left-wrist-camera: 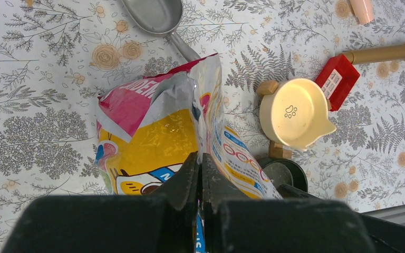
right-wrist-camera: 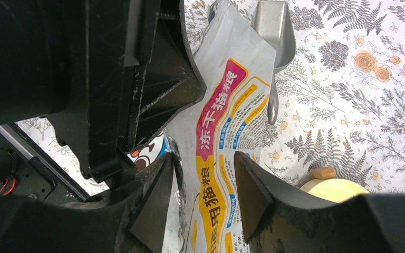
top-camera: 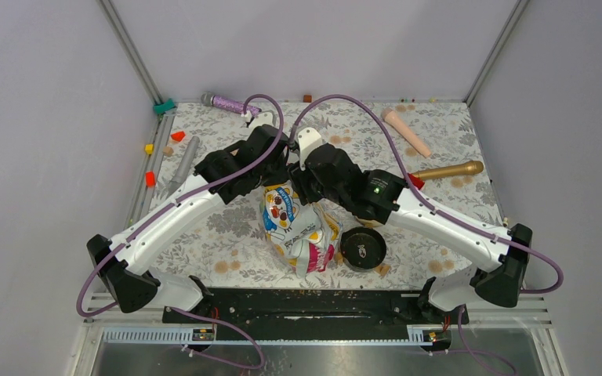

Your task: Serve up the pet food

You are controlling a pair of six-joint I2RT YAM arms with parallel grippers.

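Note:
A shiny, printed pet food bag (top-camera: 302, 231) stands upright near the table's front middle. In the left wrist view, my left gripper is shut on the thin top edge of this bag. My right gripper is open, its fingers spread to either side of the bag's printed side panel. Behind the bag lies a metal scoop (left-wrist-camera: 155, 16), its handle pointing toward the bag. A cream bowl (left-wrist-camera: 293, 113) with a paw print sits to the bag's right. Nearer the front is a black bowl (top-camera: 363, 248). The bag's opening cannot be made out.
Both arms meet closely above the bag, and the left gripper's dark body fills much of the right wrist view. A red block (left-wrist-camera: 337, 81) and a golden rod (top-camera: 448, 170) lie to the right. A purple microphone (top-camera: 231, 103) lies at the back left.

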